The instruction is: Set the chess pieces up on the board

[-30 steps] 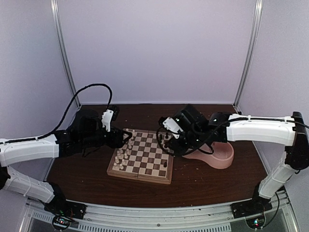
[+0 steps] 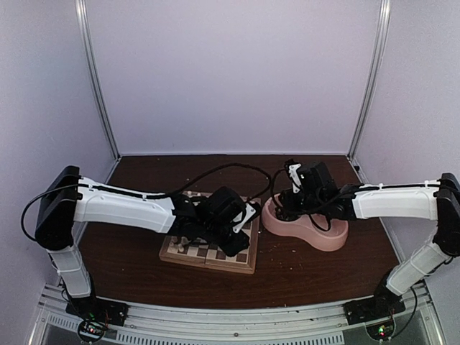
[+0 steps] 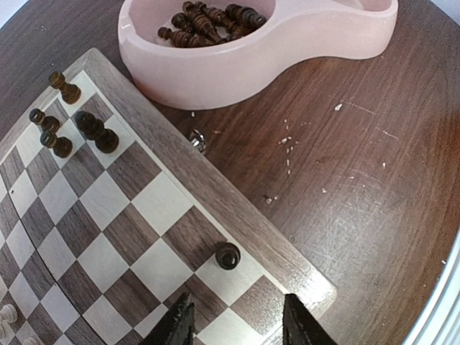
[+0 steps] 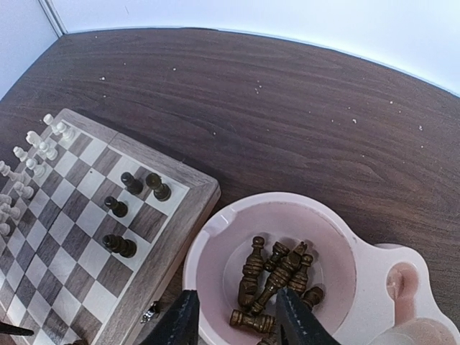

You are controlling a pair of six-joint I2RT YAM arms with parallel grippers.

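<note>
The wooden chessboard lies left of the pink bin, partly covered by my left arm. Several dark pieces stand near the board's right edge toward the back. A lone dark piece stands nearer the front right corner. White pieces line the opposite side. In the left wrist view my left gripper is above that lone piece's corner, fingers apart with nothing between. Over the pink bin, my right gripper has its fingers parted above the loose dark pieces, holding nothing.
A metal clasp sticks out from the board's side toward the bin. Bare brown table stretches behind the bin, and small pale specks dot the table beside the board.
My left gripper has swung right, from the white pieces' side across the board to its right front. The right gripper has moved right from the board's edge to over the bin.
</note>
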